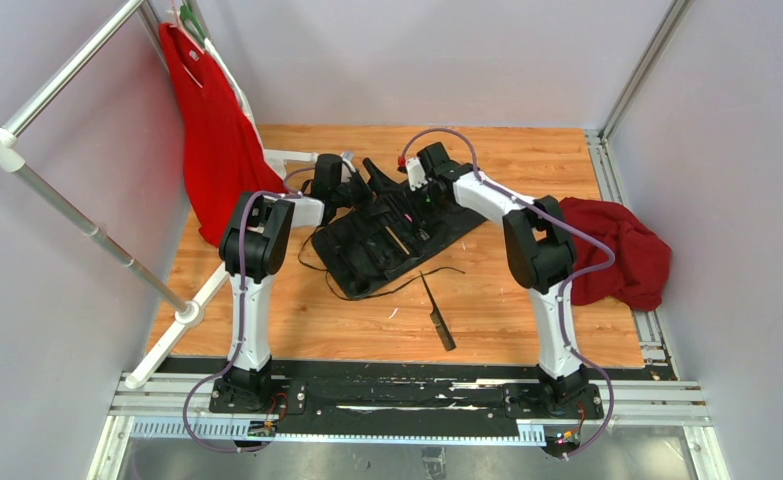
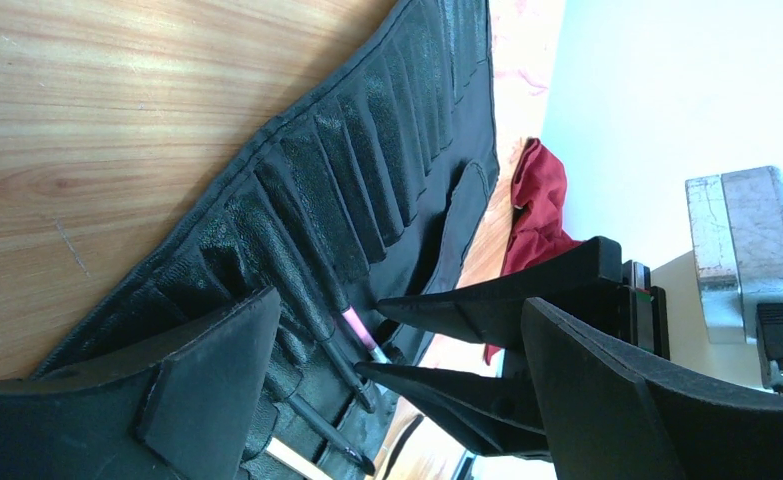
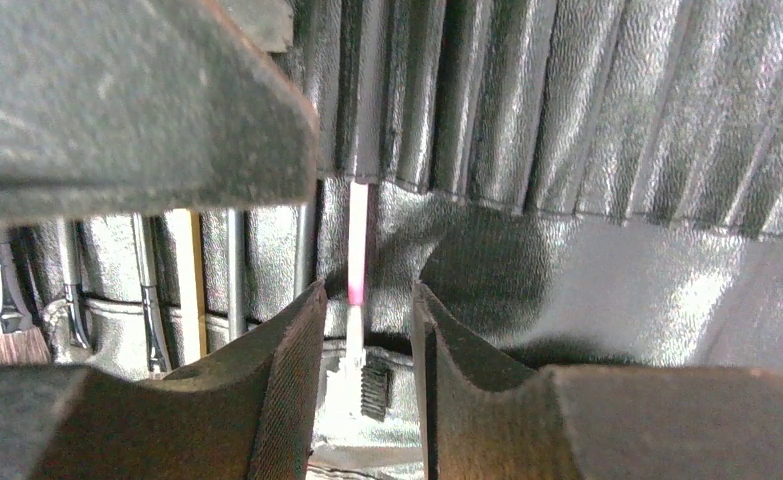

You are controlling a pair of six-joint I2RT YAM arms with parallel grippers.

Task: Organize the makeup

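Observation:
The black makeup brush roll lies open on the wooden table, brushes in its slots. A pink-handled brush with a white end and dark bristles sits in a slot. My right gripper is over it, fingers part open either side of its lower part; in the left wrist view the fingers reach down onto the roll by the pink brush. My left gripper is at the roll's upper left edge; whether it holds the edge is unclear.
A black comb lies in front of the roll. A red cloth is at the right; a red garment hangs on a rack at the left. The front of the table is mostly clear.

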